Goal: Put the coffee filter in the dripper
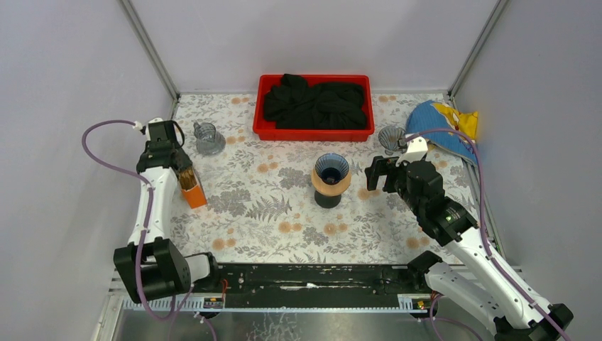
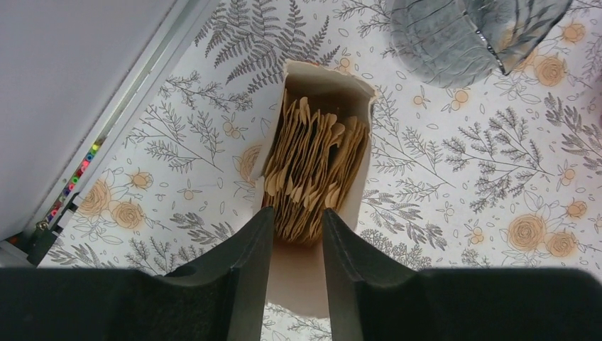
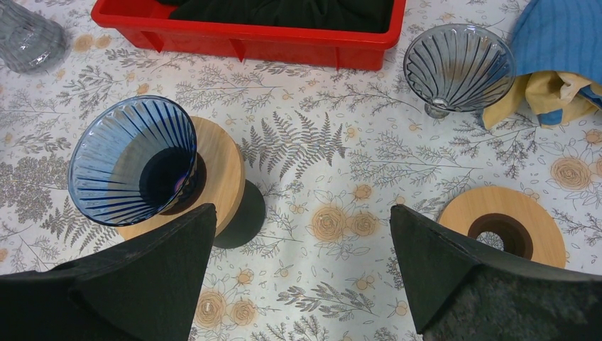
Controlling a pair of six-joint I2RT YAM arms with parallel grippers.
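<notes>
An orange box point(image 1: 194, 196) of brown paper filters point(image 2: 305, 156) stands at the table's left. My left gripper hangs over it, part open, fingers above the box's near end with no filter clearly between them. A blue ribbed dripper point(image 3: 106, 170) sits in a wooden-collared black stand point(image 1: 328, 197) at the table's centre. My right gripper is open and empty to the right of the dripper.
A glass jug point(image 1: 209, 142) stands behind the box. A red tray point(image 1: 312, 135) with dark cloth is at the back. A glass cone point(image 3: 458, 67), a wooden ring point(image 3: 532, 220) and blue-yellow cloth point(image 1: 433, 128) are at the right.
</notes>
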